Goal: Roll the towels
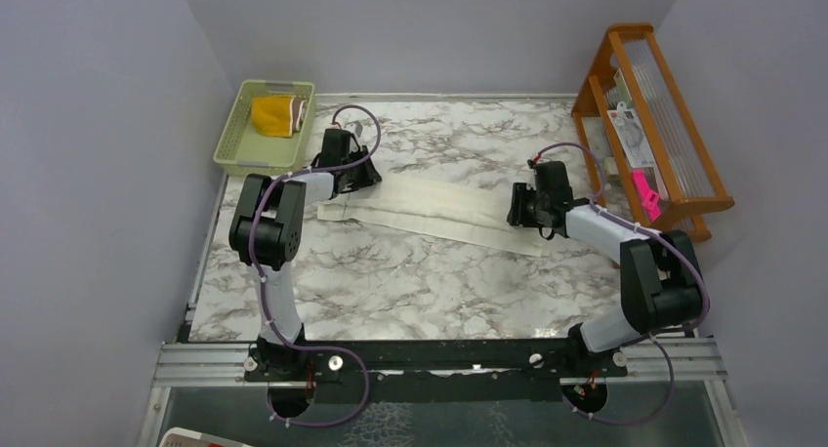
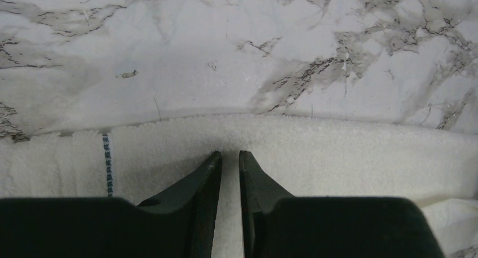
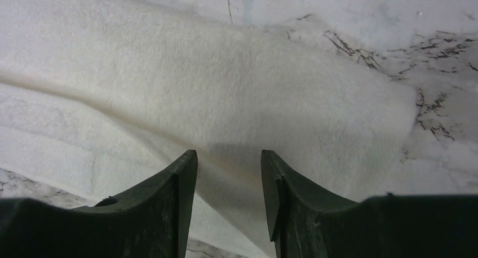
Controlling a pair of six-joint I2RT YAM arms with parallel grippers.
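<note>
A white towel (image 1: 439,208) lies folded lengthwise across the marble table, its top layer short of the near edge. My left gripper (image 1: 366,174) is down at the towel's far edge on the left; in the left wrist view its fingertips (image 2: 213,159) are close together on the towel (image 2: 338,156), shut on it near a blue stitched line. My right gripper (image 1: 519,211) is over the towel's right end; in the right wrist view it stands part open above a fold in the towel (image 3: 253,89), with nothing visible held.
A green basket (image 1: 230,146) holding a yellow cloth sits at the back left. A wooden shelf (image 1: 683,125) stands along the right side, close to the right arm. The front of the table (image 1: 439,291) is clear.
</note>
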